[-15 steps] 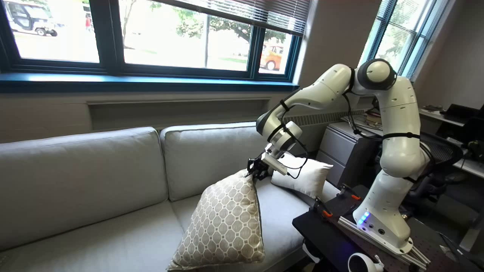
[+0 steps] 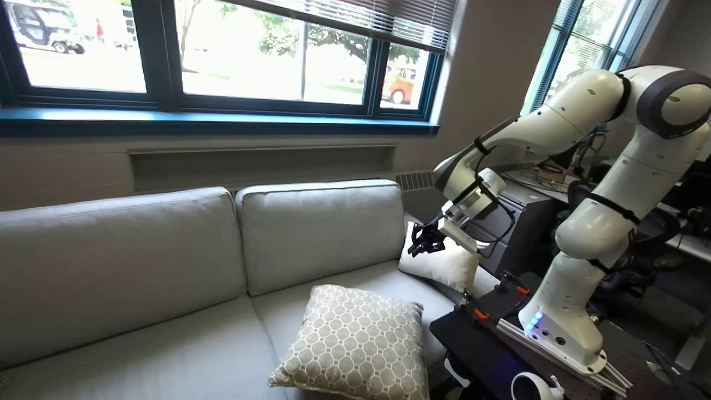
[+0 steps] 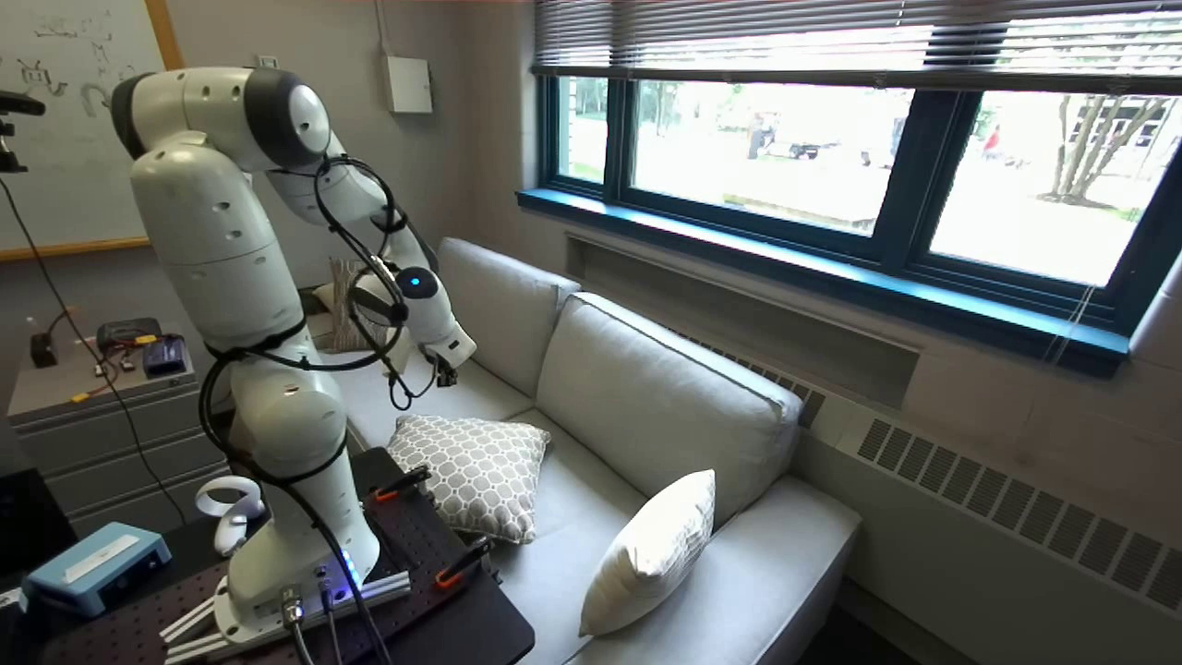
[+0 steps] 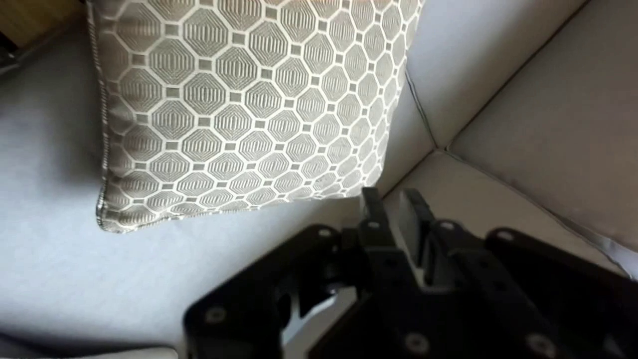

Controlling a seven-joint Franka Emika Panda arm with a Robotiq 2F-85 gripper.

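Note:
The patterned pillow (image 2: 360,340) lies on the sofa seat, tan with a white octagon lattice. It fills the upper left of the wrist view, where my gripper shows a narrow gap between its fingers and nothing held. In exterior view 1 my gripper (image 2: 416,245) hangs above the seat, to the right of and higher than the pillow, apart from it. A plain white pillow (image 2: 443,260) leans at the sofa's end behind the gripper. From the other side, the patterned pillow (image 3: 471,471) lies below and in front of the gripper (image 3: 446,379).
Upright grey back cushions (image 2: 323,233) line the rear of the sofa. The black mounting table (image 2: 466,340), with orange-tipped clamps, stands close to the seat's front. The seat (image 2: 166,346) left of the patterned pillow is clear in exterior view 1.
A second ago my gripper was at the patterned pillow's raised top corner. Now that pillow lies flatter and further right, and the arm has swung right and away from it.

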